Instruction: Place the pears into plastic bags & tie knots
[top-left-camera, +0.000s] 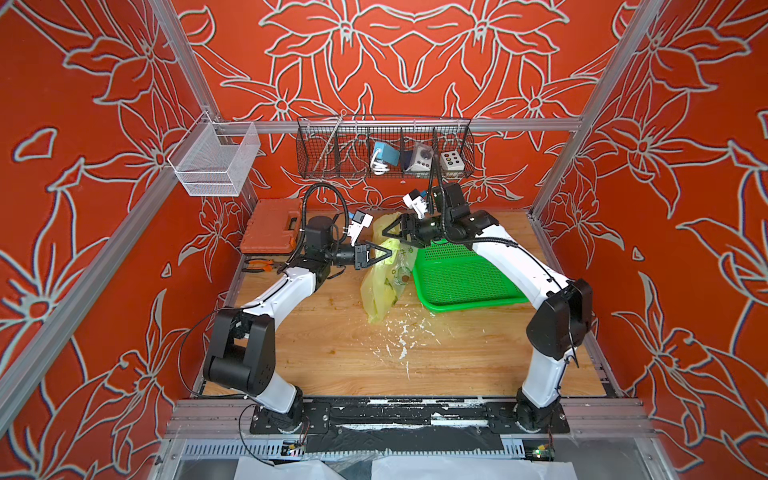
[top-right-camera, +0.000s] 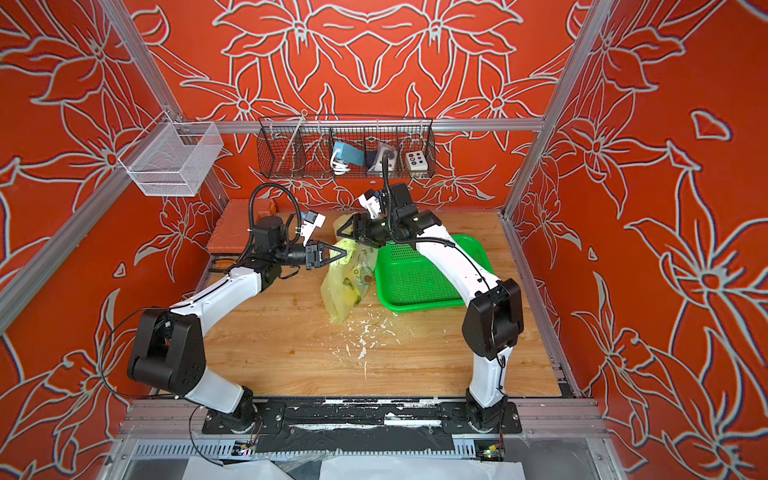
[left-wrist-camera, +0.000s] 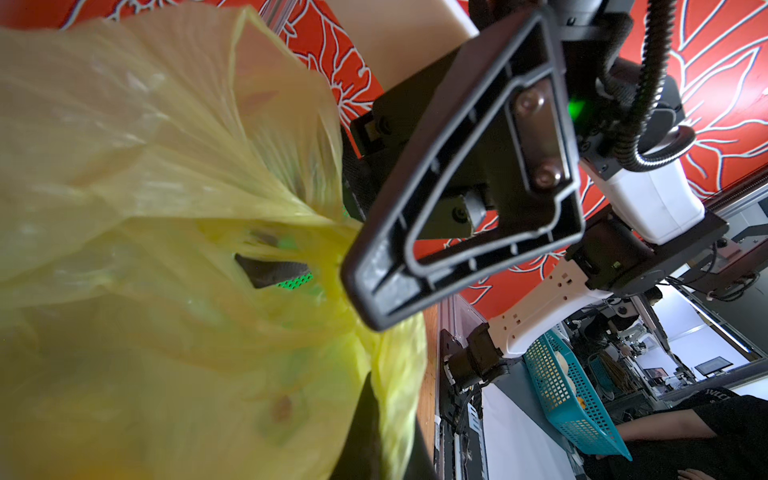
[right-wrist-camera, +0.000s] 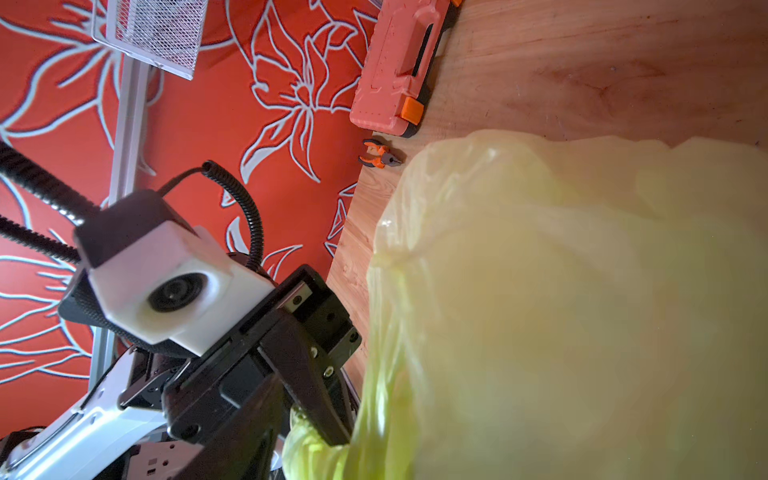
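The translucent yellow plastic bag (top-left-camera: 380, 292) stands near the table's middle, left of the green basket. Dim greenish and brownish patches show through it; the pears cannot be clearly made out. My left gripper (top-left-camera: 390, 255) is shut on the gathered neck of the bag, and in the left wrist view the pinched yellow film (left-wrist-camera: 396, 400) runs between its fingers. My right gripper (top-left-camera: 384, 233) is at the bag's loose upper part, just behind and above the left one. One of its fingers (left-wrist-camera: 388, 284) touches or nearly touches the film; whether plastic lies between its fingers is hidden.
The green basket (top-left-camera: 472, 300) lies under the right arm and looks empty where visible. White scraps (top-left-camera: 400, 336) litter the wood in front of the bag. An orange-red case (top-left-camera: 270, 228) and pliers (top-left-camera: 260, 265) lie at the back left. The table's front is otherwise free.
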